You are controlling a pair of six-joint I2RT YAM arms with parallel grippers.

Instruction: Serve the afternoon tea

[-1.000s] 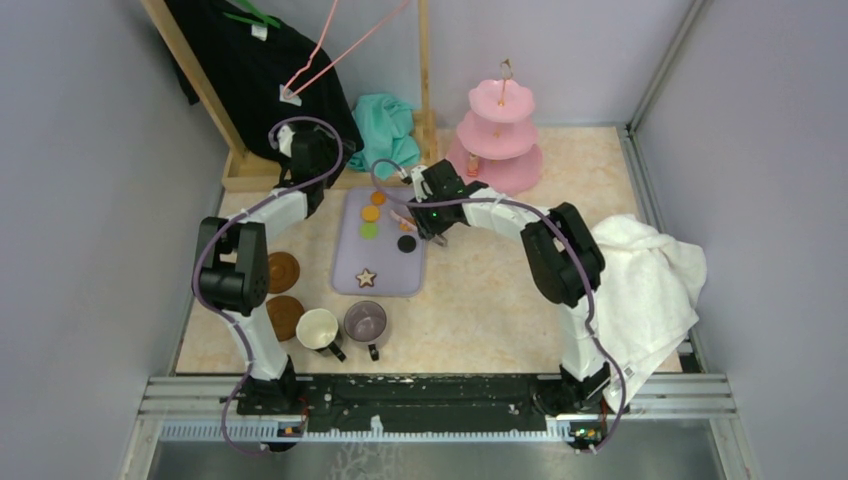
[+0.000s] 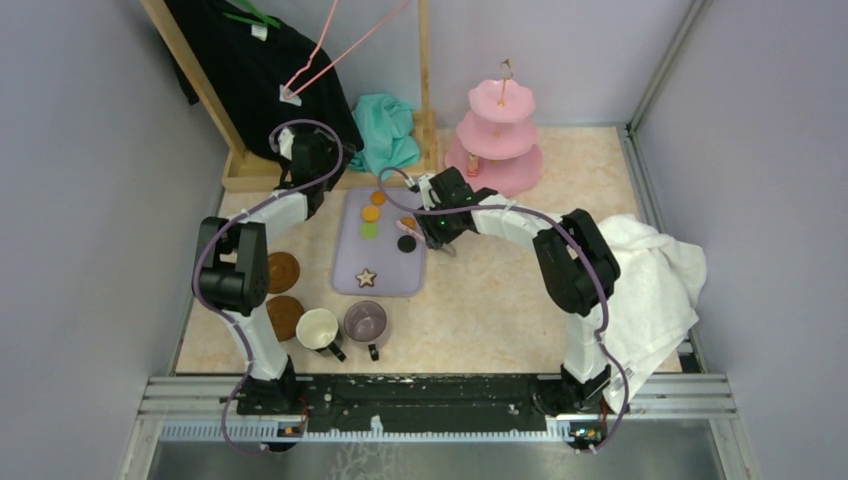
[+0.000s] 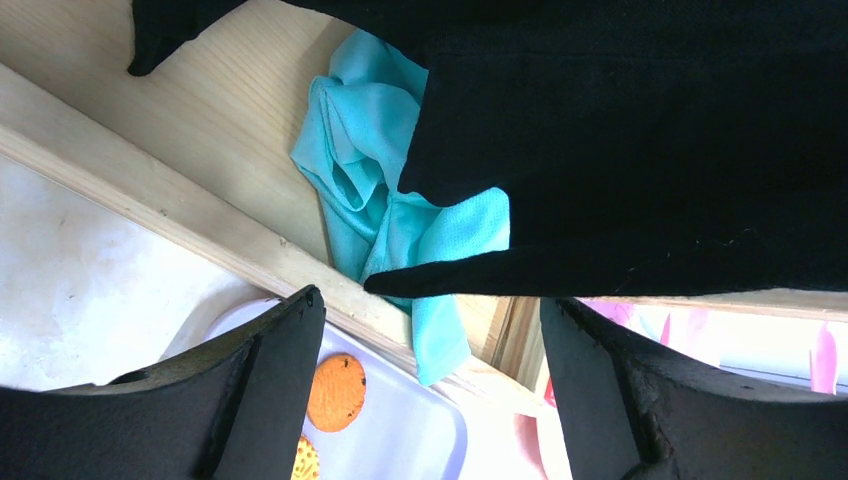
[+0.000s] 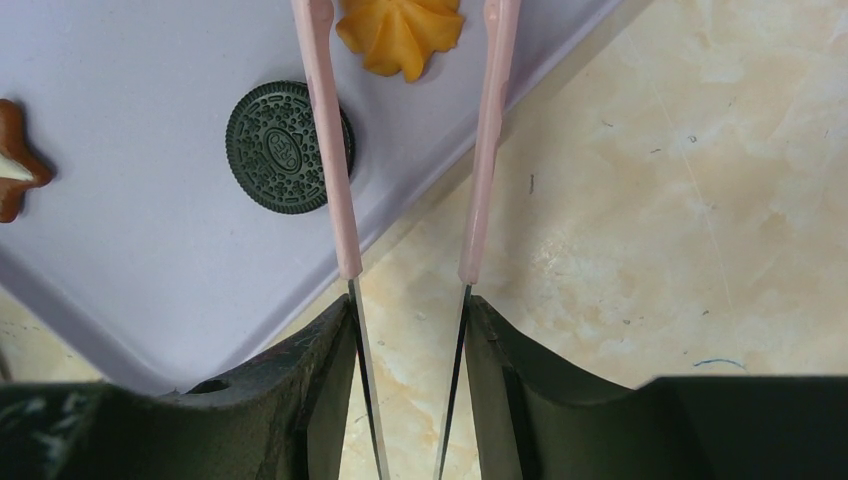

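Observation:
The lavender tray point(image 2: 390, 270) holds several cookies, among them a black sandwich cookie point(image 4: 280, 150) and a star-shaped one point(image 2: 366, 277). My right gripper holds pink-tipped metal tongs point(image 4: 487, 140), their arms apart on either side of an orange flower cookie point(image 4: 400, 35) near the tray's right edge. My left gripper hangs open over the wooden rack, above cyan cloth point(image 3: 350, 160) and black cloth. A pink three-tier stand point(image 2: 497, 140) stands at the back right.
Two mugs point(image 2: 365, 320) and brown coasters point(image 2: 283, 272) are at the front left. A white towel point(image 2: 645, 290) lies on the right. The table's middle right is clear.
My right gripper and tongs have moved slightly toward the front and right. The left arm has not visibly moved.

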